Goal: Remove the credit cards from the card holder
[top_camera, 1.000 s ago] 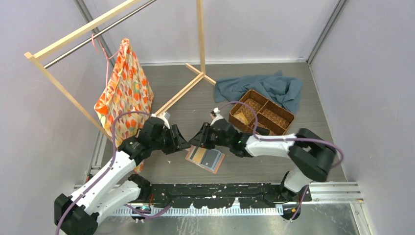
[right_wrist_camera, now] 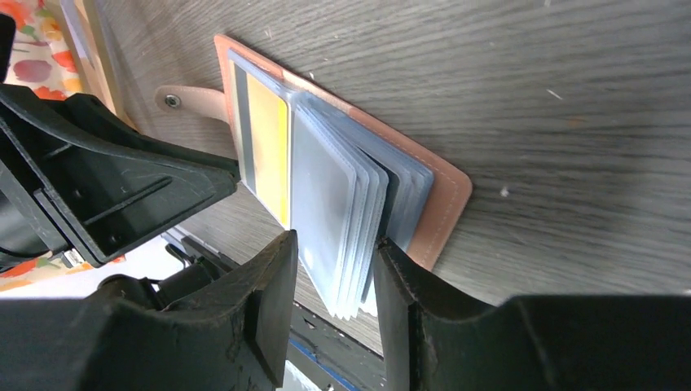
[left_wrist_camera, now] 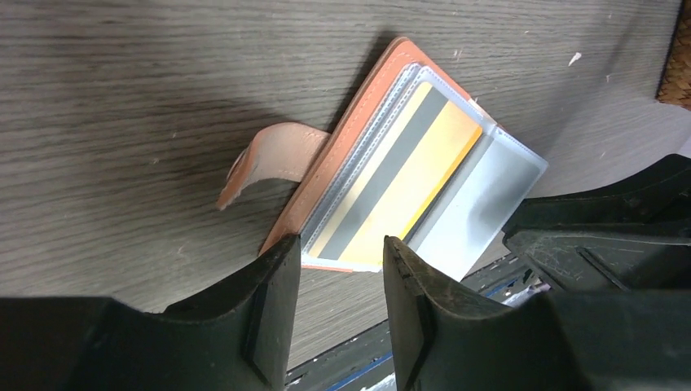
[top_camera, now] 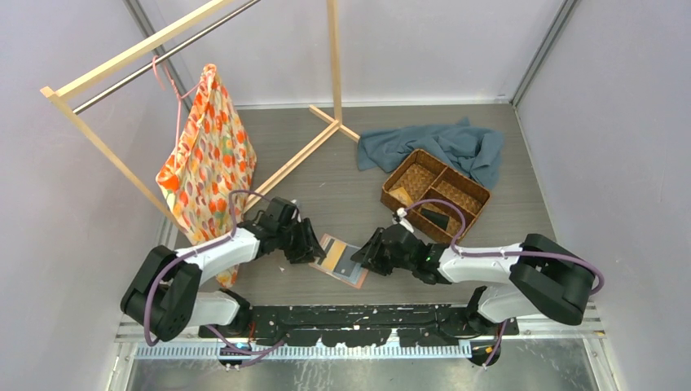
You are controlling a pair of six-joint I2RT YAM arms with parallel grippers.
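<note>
The open card holder [top_camera: 336, 265], salmon with clear sleeves, lies on the grey table; a yellow striped card [left_wrist_camera: 407, 171] shows in its sleeves. In the left wrist view my left gripper is open over the holder's near edge, by the striped card. In the right wrist view my right gripper is open, its fingertips at the stack of clear sleeves [right_wrist_camera: 334, 204]. The holder's strap [left_wrist_camera: 269, 155] sticks out to one side.
A wicker basket [top_camera: 456, 183] and a blue cloth [top_camera: 432, 142] lie at the back right. A floral garment [top_camera: 208, 163] hangs from a wooden rack at the left. Grey table is clear behind the holder.
Both grippers have come down to either end of the holder; the right one moved rightward and toward the front from over the holder's back.
</note>
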